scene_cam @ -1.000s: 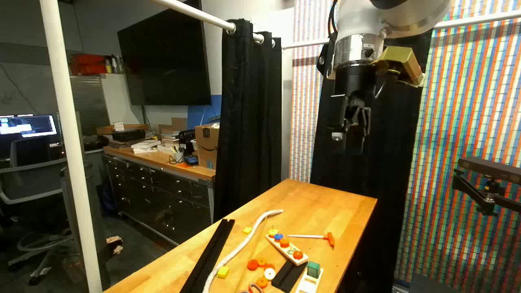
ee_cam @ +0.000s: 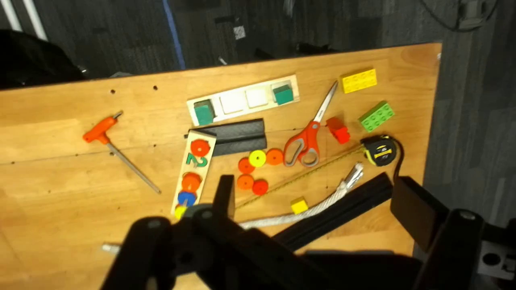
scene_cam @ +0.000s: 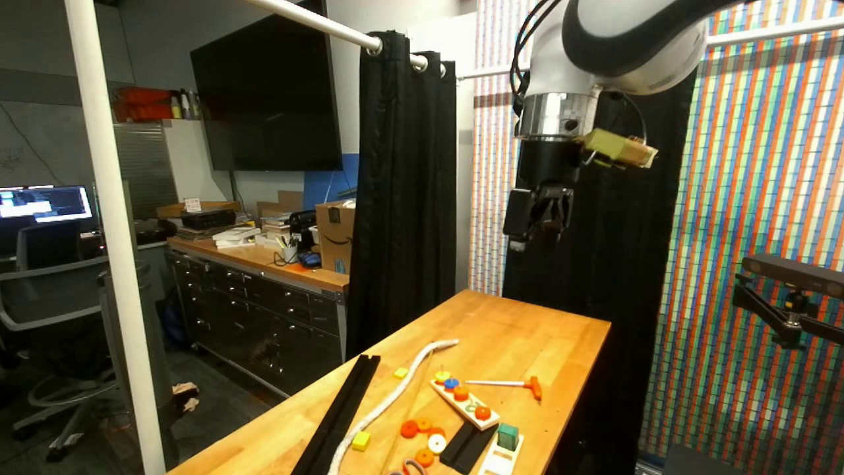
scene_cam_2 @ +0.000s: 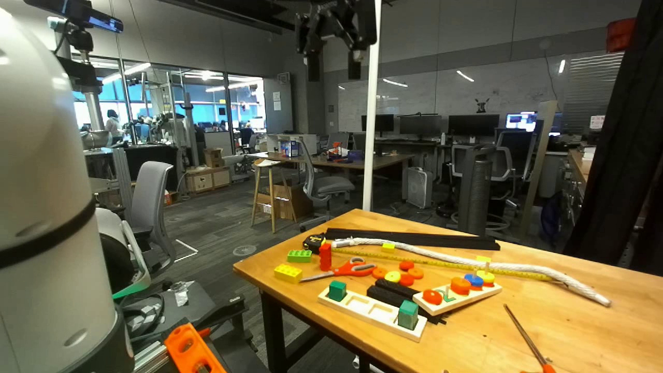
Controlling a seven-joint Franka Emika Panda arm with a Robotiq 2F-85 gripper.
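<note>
High over the wooden table [scene_cam: 522, 324] hangs my gripper [scene_cam: 539, 229], its fingers apart and empty. Seen from the wrist, the gripper has its two fingers spread wide, with the table far below. A wooden tray [ee_cam: 234, 103] holds two teal blocks, one at each end. A wooden peg board [ee_cam: 178, 166] with a green figure carries orange, blue and yellow rings. Several loose rings, among them a yellow one [ee_cam: 257, 158], lie next to it. Orange-handled scissors [ee_cam: 314, 128] lie near a red block [ee_cam: 338, 130].
An orange T-handled tool [ee_cam: 100, 131] lies apart from the rest. Yellow [ee_cam: 359, 80] and green bricks [ee_cam: 377, 116] sit near a corner, by a tape measure [ee_cam: 380, 150] with its tape drawn out. A white rope [ee_cam: 314, 210] and black bars [ee_cam: 338, 211] run alongside. Clear tabletop surrounds the T-handled tool.
In exterior view 1 my gripper has shifted left and turned somewhat about its vertical axis. The objects on the table look unmoved.
</note>
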